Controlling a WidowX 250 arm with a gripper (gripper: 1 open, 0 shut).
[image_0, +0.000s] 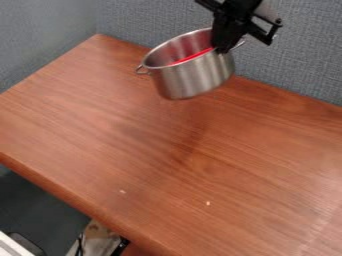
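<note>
A steel pot (190, 77) with loop handles hangs in the air above the back of the wooden table, slightly tilted, with something red inside it near the rim. My black gripper (223, 46) is shut on the pot at its back right rim, coming down from the top right. The fingertips are small in this view, and part of the rim is hidden behind them.
The wooden table (160, 180) is bare apart from small specks. Grey partition panels (301, 70) stand along the back and left. Cables and pale items lie below the front left edge.
</note>
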